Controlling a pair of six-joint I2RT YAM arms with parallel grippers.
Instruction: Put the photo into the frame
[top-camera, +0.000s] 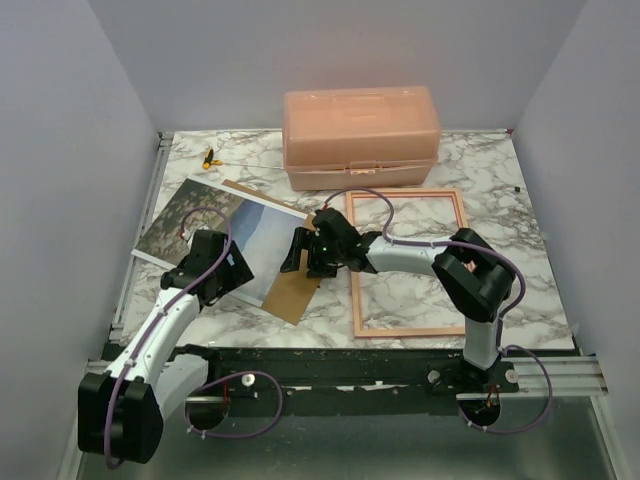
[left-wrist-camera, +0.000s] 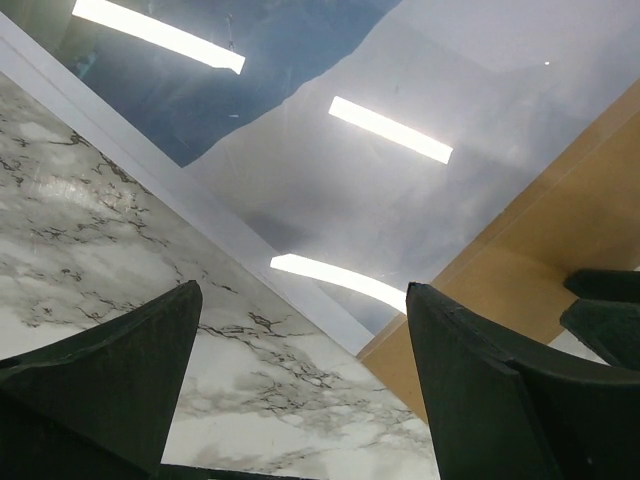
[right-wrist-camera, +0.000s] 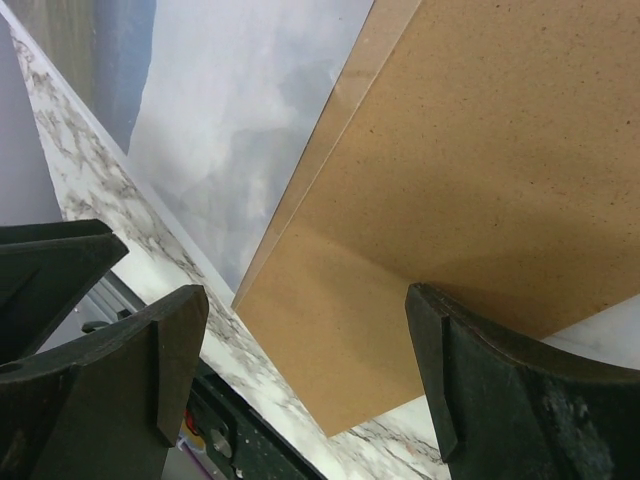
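The photo (top-camera: 178, 225), a landscape print with a white border, lies partly over a brown board (top-camera: 293, 300) on the marble table, under a glossy sheet. My left gripper hovers over the photo's lower edge, fingers apart and empty. My right gripper stands open above the brown board, beside the photo's right end; nothing is between its fingers. The empty wooden frame (top-camera: 410, 330) lies to the right, partly hidden by the right arm.
A pink lidded box (top-camera: 360, 125) stands at the back. A small yellow-handled tool (top-camera: 210, 160) lies at the back left. Grey walls close both sides.
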